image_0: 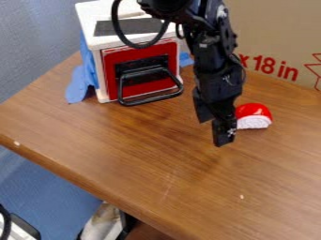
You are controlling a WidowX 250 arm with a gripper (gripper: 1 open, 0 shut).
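My black gripper points down over the wooden table, just left of a red and white rounded object that it partly overlaps in the view. I cannot tell whether its fingers are open or shut. Behind it stands a small white and red toy oven with a black front handle.
A blue cloth lies beside the oven. A cardboard box forms the back wall. The front and left of the table are clear; its left edge drops to a blue floor.
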